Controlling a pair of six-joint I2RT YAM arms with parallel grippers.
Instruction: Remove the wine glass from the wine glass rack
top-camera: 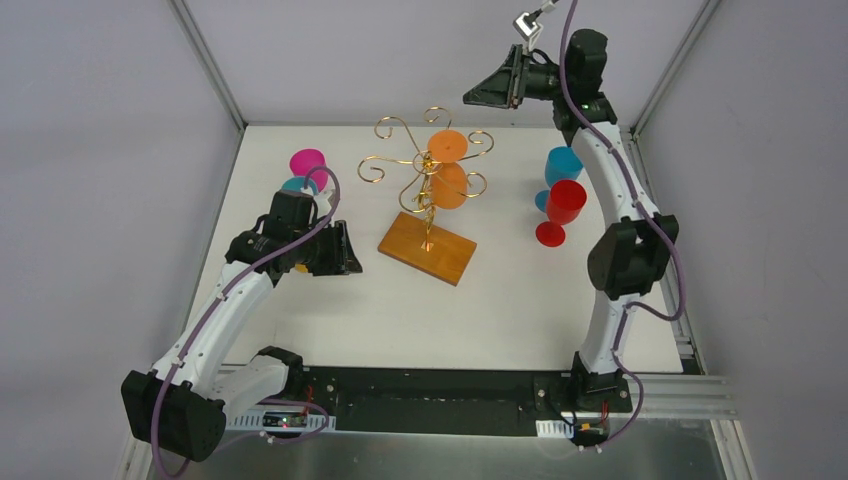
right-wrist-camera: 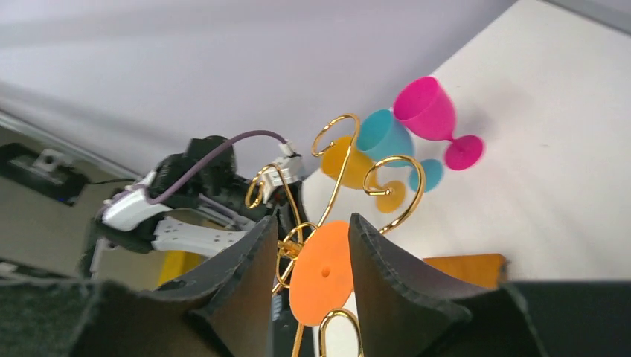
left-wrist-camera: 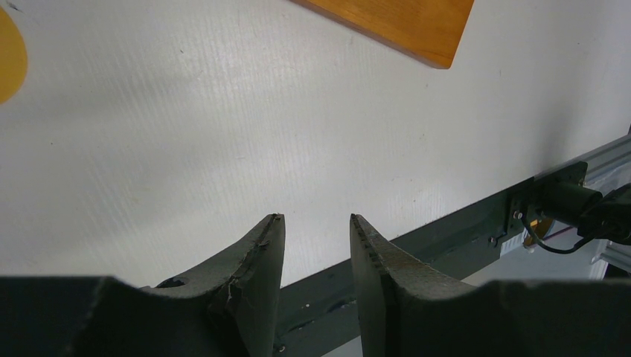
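Observation:
The orange wine glass [top-camera: 449,187] hangs on the gold wire rack [top-camera: 384,162], which rises from a wooden base [top-camera: 425,248]. In the top view, my right gripper [top-camera: 490,100] is beyond the rack and up to the right, clear of the glass. It stands open, with nothing between its fingers; in the right wrist view an orange disc [right-wrist-camera: 321,275] of the glass appears past the gap. My left gripper [top-camera: 342,272] is to the left of the wooden base. Its fingers [left-wrist-camera: 260,260] are apart, with only bare table and the table's dark edge behind them.
Pink [right-wrist-camera: 425,108], teal [right-wrist-camera: 383,134] and yellow [right-wrist-camera: 348,165] glasses lie on the left side of the table. Blue [top-camera: 564,164] and red [top-camera: 566,202] ones lie at the right, near the right arm. Bare white table [top-camera: 500,330] spreads in front of the rack.

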